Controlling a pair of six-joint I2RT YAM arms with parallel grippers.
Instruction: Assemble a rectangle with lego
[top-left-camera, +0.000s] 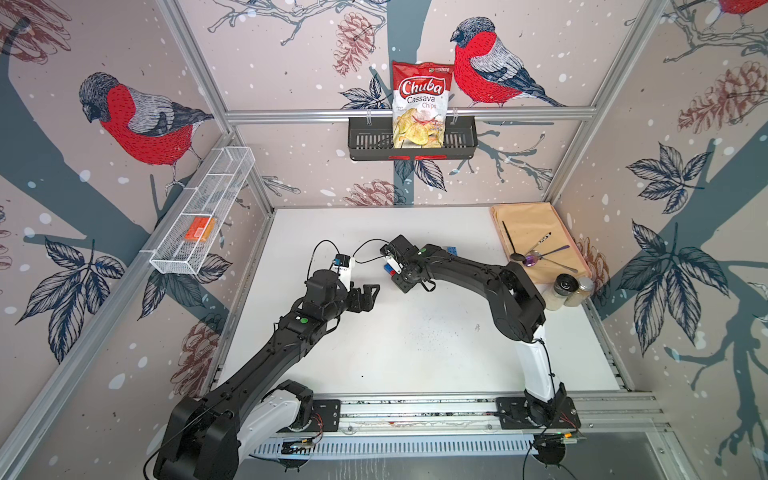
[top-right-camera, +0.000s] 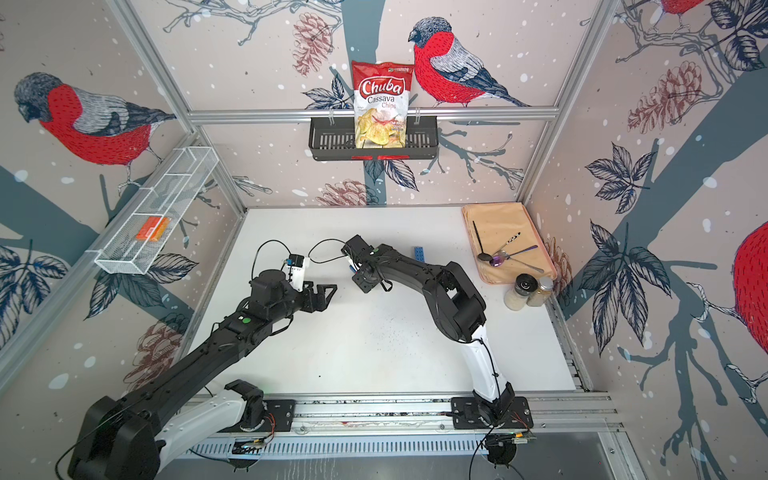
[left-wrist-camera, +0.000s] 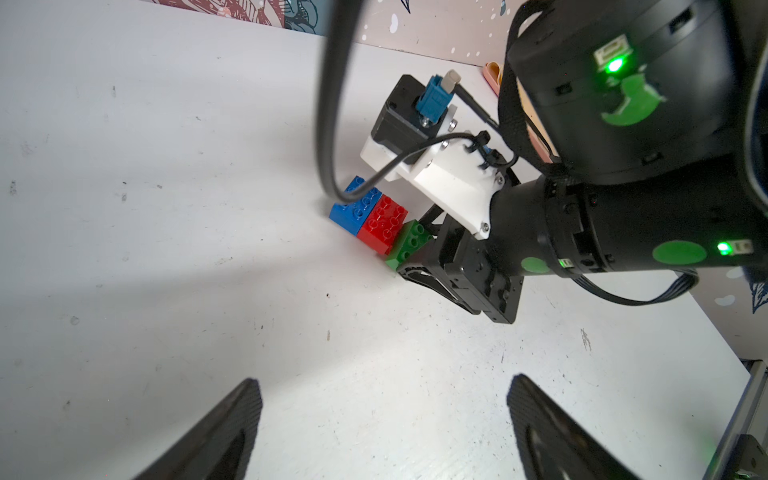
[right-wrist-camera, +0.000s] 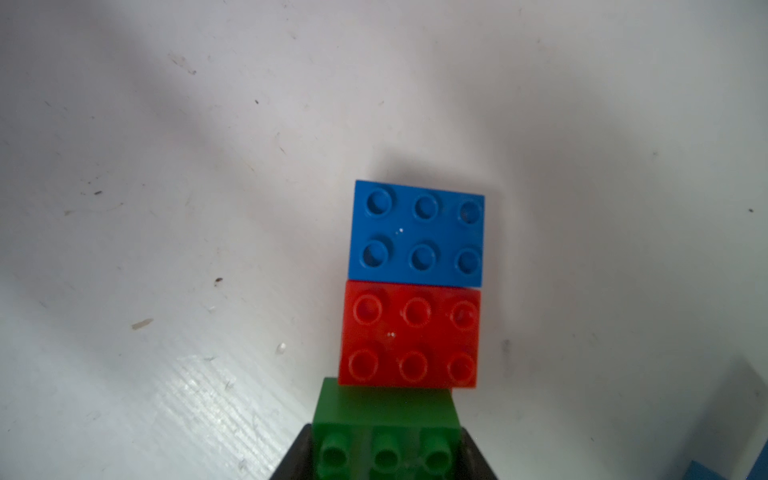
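Observation:
In the right wrist view a blue brick (right-wrist-camera: 416, 232) and a red brick (right-wrist-camera: 408, 336) lie in line, touching, on the white table. My right gripper is shut on a green brick (right-wrist-camera: 384, 406), whose studs face away from the red brick, at the red brick's near end. The left wrist view shows the same three bricks under the right arm. My left gripper stands open and empty, left of them. Another blue piece (top-right-camera: 418, 253) lies behind the right arm.
A tan board (top-left-camera: 528, 228) with utensils and two jars (top-left-camera: 560, 296) occupy the right side. A wire shelf (top-left-camera: 200, 212) hangs left; a rack with chips (top-left-camera: 372, 140) hangs at the back. The front table is clear.

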